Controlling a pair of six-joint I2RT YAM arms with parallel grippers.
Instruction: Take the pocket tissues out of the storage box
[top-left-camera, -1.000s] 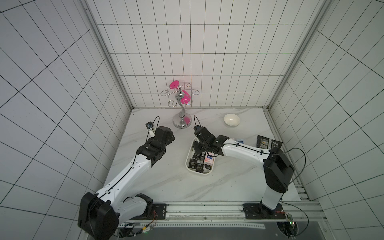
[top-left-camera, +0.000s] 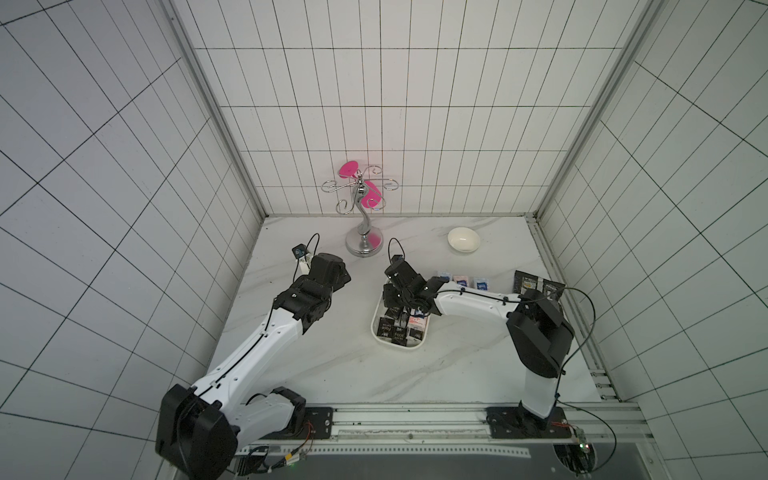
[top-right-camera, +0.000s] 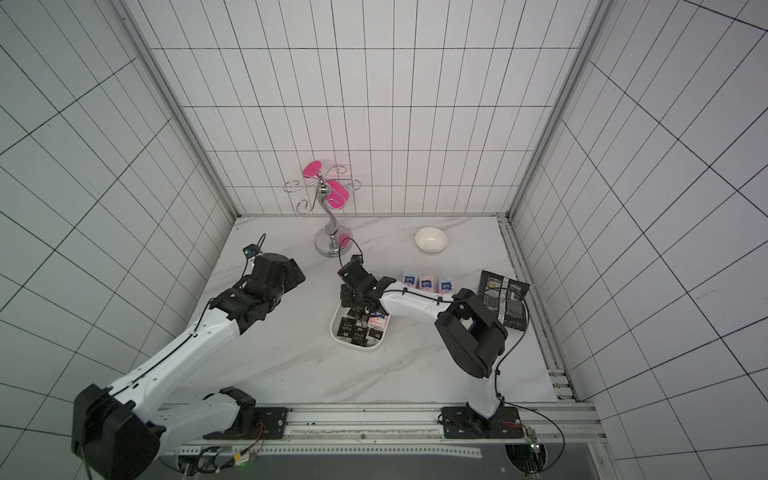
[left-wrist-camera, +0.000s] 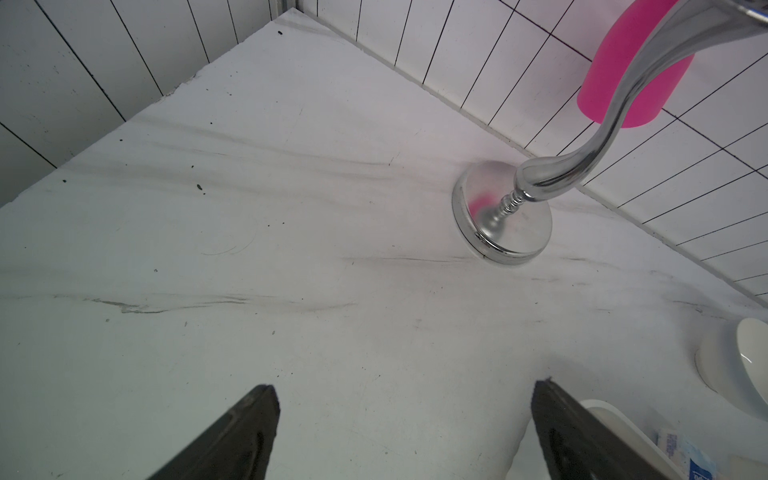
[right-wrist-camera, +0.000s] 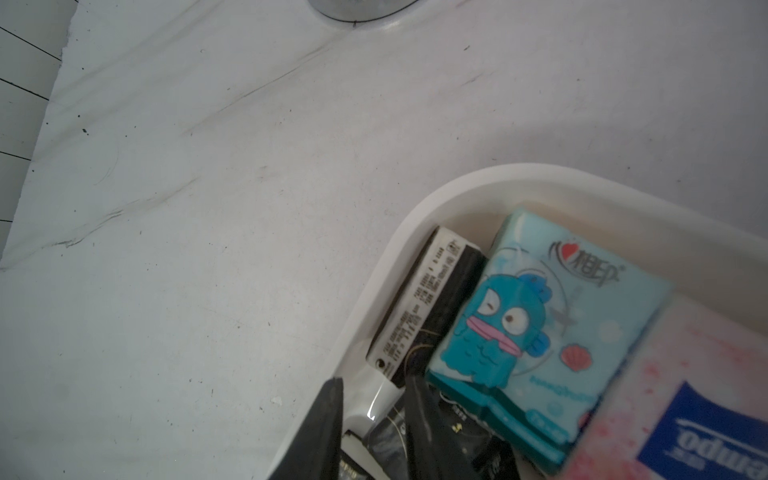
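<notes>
The white storage box (top-left-camera: 376, 340) holds black packets, a turquoise tissue pack (right-wrist-camera: 544, 336) and a pink tissue pack (right-wrist-camera: 680, 384). My right gripper is over the box's left part, its fingers partly apart and above the dark packets, just short of the turquoise pack, with nothing visible between them. My left gripper hangs open over the left of the counter, away from the box, empty. Three small tissue packs (top-right-camera: 426, 284) lie on the counter right of the box, behind the right arm.
A chrome stand with pink cups (top-left-camera: 364, 240) is at the back. A white bowl (top-left-camera: 464, 238) stands back right, black packages (top-right-camera: 504, 304) lie at the right edge. The counter's left part is mostly clear.
My right arm has shifted leftward, its elbow most visibly, and its gripper has moved slightly over the box. More of the packs behind it shows. The left arm looks unchanged.
</notes>
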